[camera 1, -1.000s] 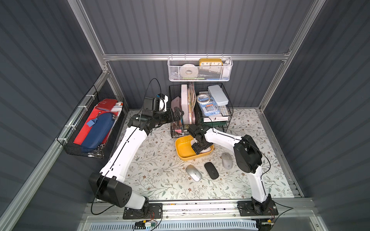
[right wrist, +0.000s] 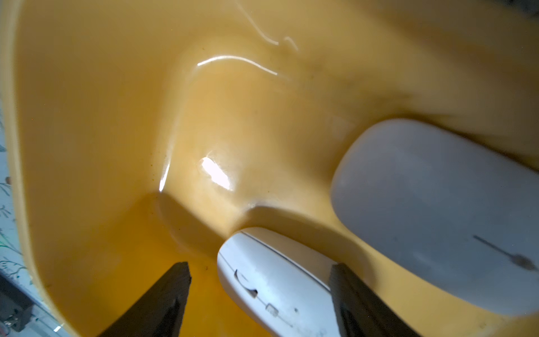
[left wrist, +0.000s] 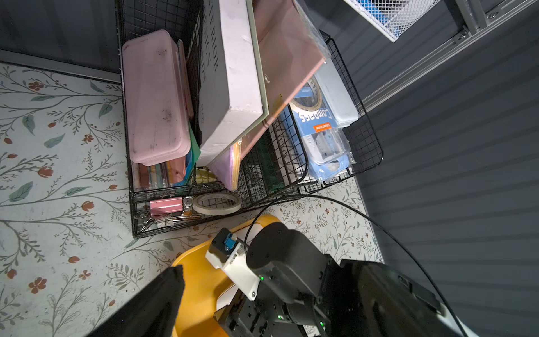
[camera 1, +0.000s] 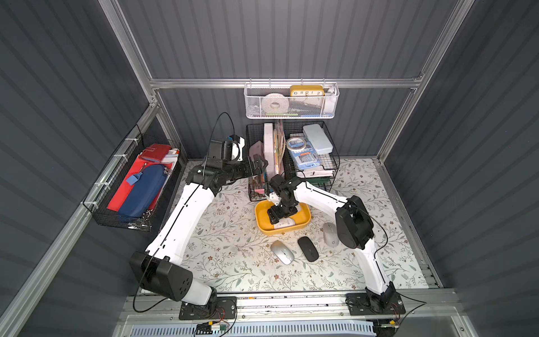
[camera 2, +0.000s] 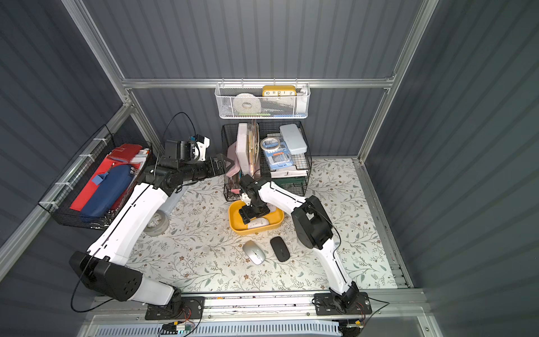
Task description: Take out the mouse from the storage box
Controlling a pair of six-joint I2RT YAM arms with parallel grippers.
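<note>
Two pale mice lie in the yellow storage box (camera 1: 258, 223). One, a white mouse (right wrist: 275, 286), shows at the bottom of the right wrist view; the other, a larger grey-looking mouse (right wrist: 443, 213), rests beside it, to its right there. My right gripper is open inside the box, the white mouse's body between its fingers, nearer the right finger (right wrist: 365, 309). Whether either finger touches it, I cannot tell. In the top left view the white mouse (camera 1: 284, 223) shows near the box's front wall. Open and empty, my left gripper (camera 1: 264, 166) hangs in front of the wire rack.
On the table in front of the box are a silver mouse (camera 1: 281, 252), a black mouse (camera 1: 307, 248) and a grey mouse (camera 1: 330, 234). A black wire rack (camera 1: 251, 191) with stationery stands right behind the box. Table at left is mostly clear.
My right gripper has shifted left within the box. The white mouse shows farther left along the front wall than about a second ago. The left arm is still.
</note>
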